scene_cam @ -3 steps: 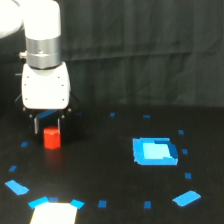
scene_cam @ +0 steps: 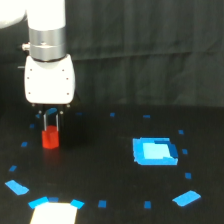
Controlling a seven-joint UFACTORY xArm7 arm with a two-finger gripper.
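The white gripper (scene_cam: 50, 120) hangs at the left, its thin fingers reaching down to a red block (scene_cam: 50, 138) on the black surface. The fingertips are at the top of the block; whether they are closed on it is unclear. Right of centre lies a blue-bordered square (scene_cam: 138, 153) with a pale middle.
Blue tape pieces (scene_cam: 185, 198) and small blue marks are scattered over the black surface. A pale square (scene_cam: 52, 213) lies at the bottom left edge. The middle of the surface is clear; a dark curtain (scene_cam: 150, 60) hangs behind.
The gripper has shifted slightly and its fingers look closer together over the red block. The block has moved very little, if at all.
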